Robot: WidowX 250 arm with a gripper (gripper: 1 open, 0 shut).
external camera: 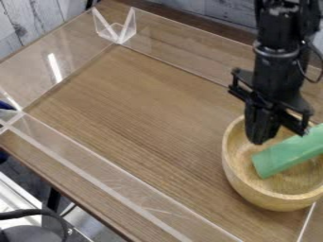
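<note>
The black robot arm (271,66) comes down at the right, its gripper (262,128) over the back-left part of a round wooden bowl. The gripper looks shut, with nothing visible between its fingers. Inside the bowl (252,194) lies a long green object (284,154), tilted diagonally toward the upper right, partly cut off by the frame's edge.
The wooden table (127,113) is clear across its middle and left. A clear plastic piece (116,26) stands at the back left. Dark cables (32,216) lie at the lower left, beyond the table's edge.
</note>
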